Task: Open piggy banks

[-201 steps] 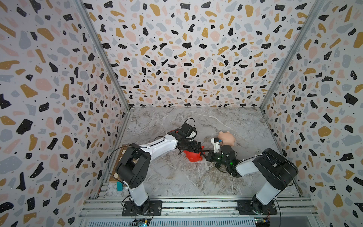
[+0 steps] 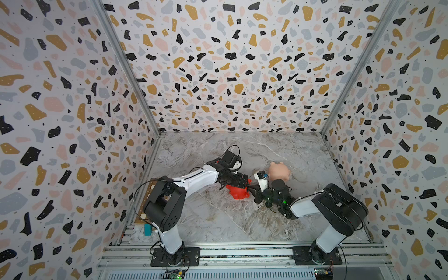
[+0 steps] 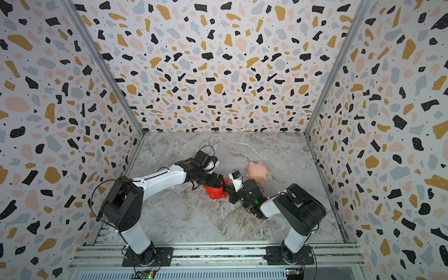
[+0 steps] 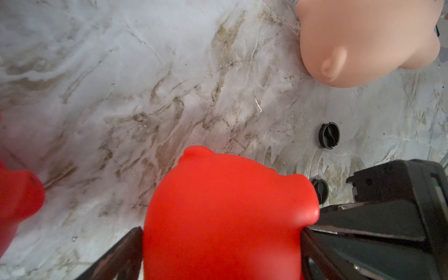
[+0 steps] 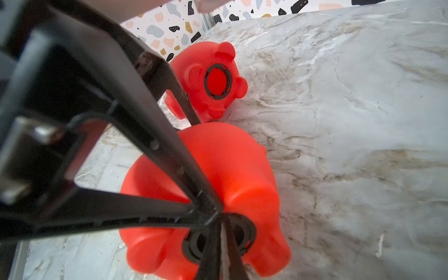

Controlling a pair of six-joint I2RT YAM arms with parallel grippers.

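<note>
A red piggy bank (image 4: 224, 205) sits between the fingers of my open left gripper, which touch or nearly touch its sides. My right gripper is shut, its tips at the black ring in that bank's underside; whether they are inside it is hard to tell. A second red piggy bank (image 5: 196, 60), whose ring (image 5: 225, 81) shows a red middle, lies behind. A pale pink piggy bank (image 2: 279, 170) rests at the back right.
Two loose black caps (image 4: 329, 135) lie on the marble table (image 4: 116, 70) beside the held-in bank. The back and middle-front of the table are otherwise clear. Patterned walls enclose three sides.
My right gripper's wrist has shifted or turned very slightly; the left arm and the piggy banks look almost unchanged.
</note>
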